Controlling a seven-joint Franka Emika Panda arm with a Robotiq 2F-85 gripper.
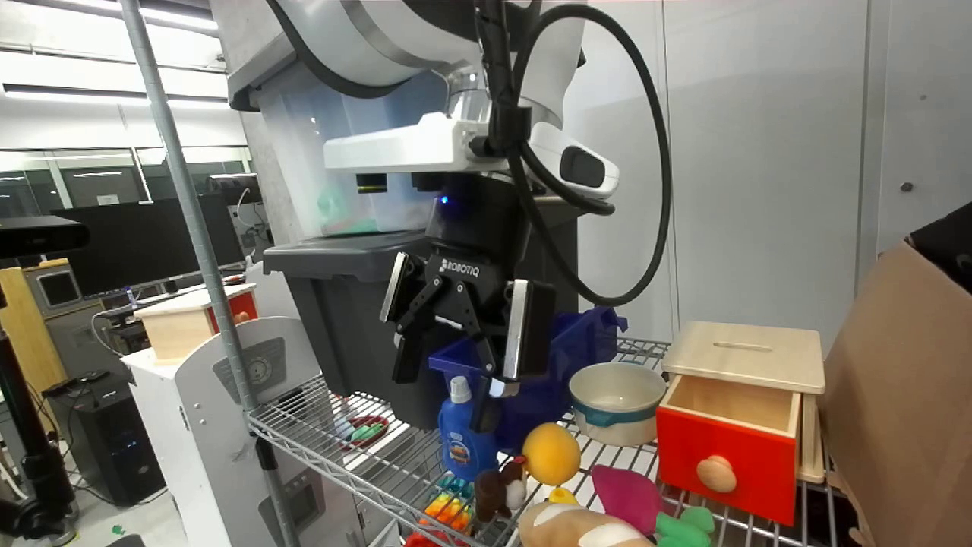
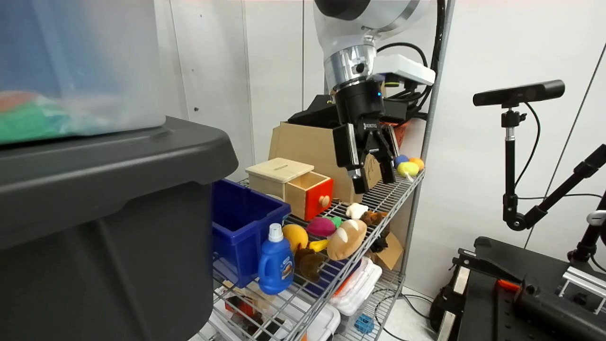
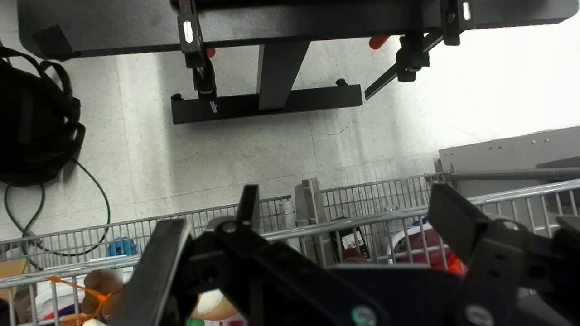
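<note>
My gripper hangs above the wire shelf, its fingers spread wide with nothing between them. In exterior view 2 the same gripper stands over the toys, clear of everything. Below it lie a bread-shaped plush, an orange ball, a magenta plush and a brown plush. A blue detergent bottle stands upright beside the blue bin. The wooden box has its red-fronted drawer pulled out, and the part of its inside that shows is empty. In the wrist view both fingers stand far apart.
A cream pot sits between the bin and the drawer box. Tall dark totes block one end of the shelf, a cardboard box the other. The shelf's front rail crosses beneath the gripper; open floor lies beyond.
</note>
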